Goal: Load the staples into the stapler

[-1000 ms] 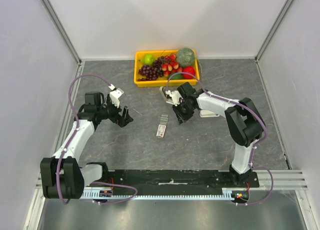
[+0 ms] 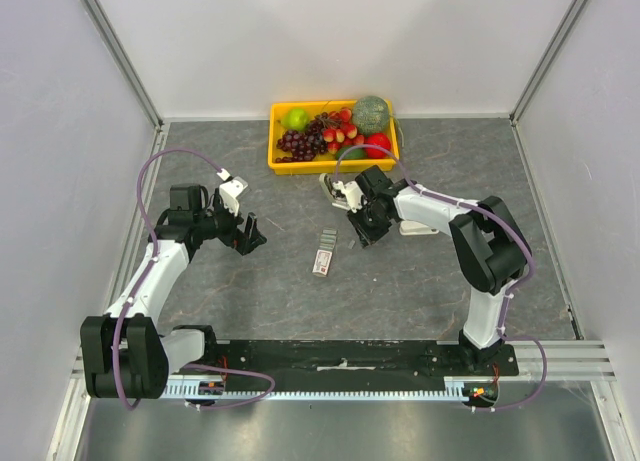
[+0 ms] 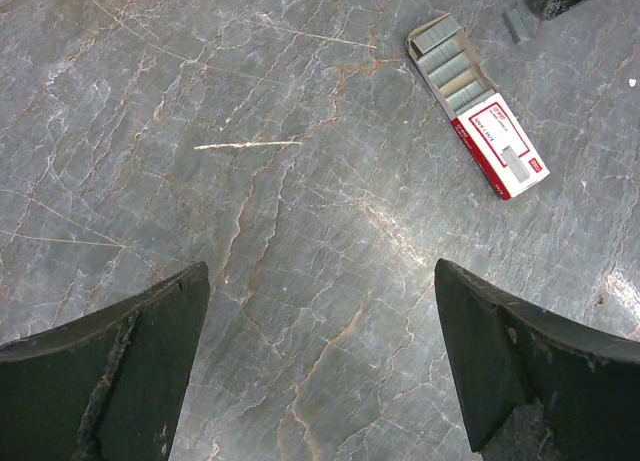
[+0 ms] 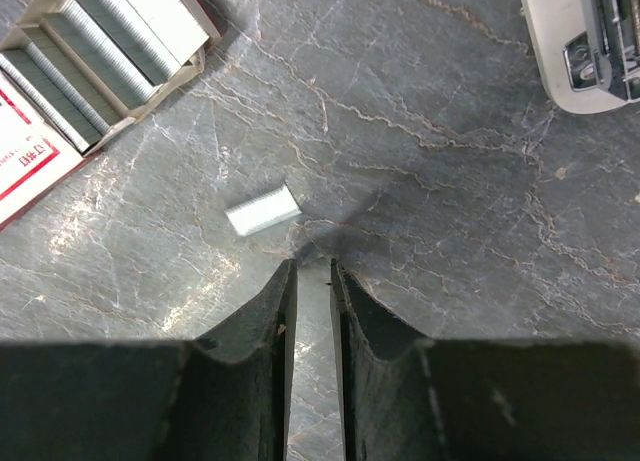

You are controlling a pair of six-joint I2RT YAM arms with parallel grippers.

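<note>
An open box of staples [image 2: 324, 253] [image 3: 478, 111] [image 4: 36, 153] lies mid-table, strips in its compartments. A loose staple strip [image 4: 262, 210] [image 3: 518, 24] lies beside it, just beyond my right gripper's fingertips. My right gripper [image 2: 362, 239] is over the table beside that strip, fingertips a narrow gap apart, nothing visible between them. My left gripper [image 2: 252, 236] is open over bare table, left of the box. The stapler [image 2: 330, 188] [image 4: 551, 51] sits behind my right gripper, partly hidden by the arm in the top view.
A yellow tray [image 2: 283, 165] of fruit stands at the back. A pale flat object [image 2: 420, 229] lies right, partly under the right arm. The front and left-centre table is largely clear, with walls at both sides and behind.
My right gripper has shifted very slightly around the loose strip in the top view. The left arm has not moved.
</note>
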